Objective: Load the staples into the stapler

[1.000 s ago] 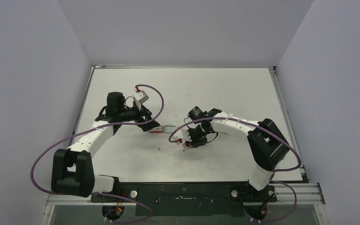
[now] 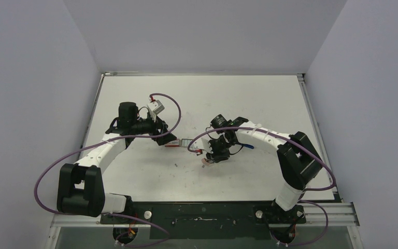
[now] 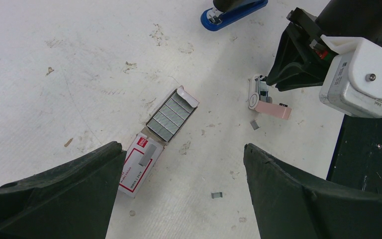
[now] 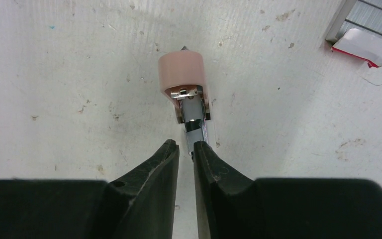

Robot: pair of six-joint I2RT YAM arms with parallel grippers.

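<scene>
A small stapler with a pink end lies on the table, its metal channel exposed. Grey metal shows inside that channel; I cannot tell whether it is a loaded staple strip. Over the channel's near end, my right gripper has its fingertips slightly apart, with no staples visible between them. An opened staple box holds rows of grey staples. My left gripper hovers above the box, part open and empty.
Small grey staple pieces lie loose on the table. Beyond the right gripper is a blue object, partly hidden. The back of the white table is clear.
My right arm has shifted slightly up and to the right, uncovering more of the blue object behind it. The left arm stays where it was.
</scene>
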